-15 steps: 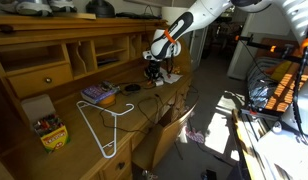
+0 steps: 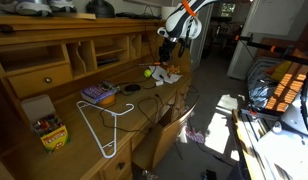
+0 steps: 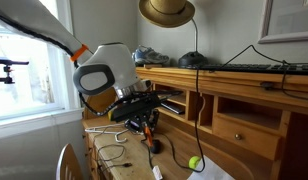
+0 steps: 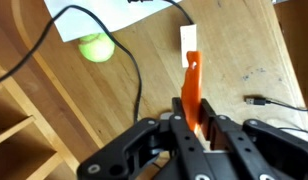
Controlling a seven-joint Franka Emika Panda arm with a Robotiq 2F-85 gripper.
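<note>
In the wrist view, a slim orange object [image 4: 192, 85] stands out between the fingertips of my gripper, which is shut on it. Exterior view 2 also shows the orange object [image 3: 148, 131] hanging below the gripper [image 3: 146, 120], above the desk. Far down the desk in exterior view 1 is the gripper [image 2: 171, 48], raised over the surface and small in the picture. Beyond the orange tip, a white block [image 4: 188, 42] lies on the wood; its edge is partly covered by the orange object.
A yellow-green ball [image 4: 96, 47] lies beside white paper [image 4: 79, 18], with a black cable running past. Another cable plug [image 4: 257, 100] rests at the right. Nearer on the desk are a white hanger [image 2: 106, 128] and a colourful box [image 2: 50, 130]. Cubbies [image 3: 244, 130] line the back.
The arm has lifted the gripper from low over the desk, up and somewhat to the right. The hanger, box and ball look unmoved.
</note>
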